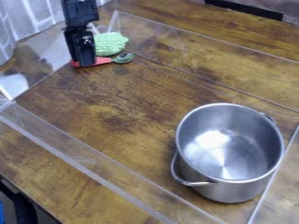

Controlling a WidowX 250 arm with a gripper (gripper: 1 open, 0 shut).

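My black gripper (82, 54) is low at the back left, over a red-handled utensil (100, 61) with a dark green round end, just left of a pale green knobbly object (111, 44). Whether its fingers are open or closed on anything is too small to tell. A steel pot (230, 156) with side handles stands empty at the front right.
The wooden table (140, 101) is clear through the middle. Clear plastic strips or panels (82, 166) run along its sides, and a pale wall stands at the back left.
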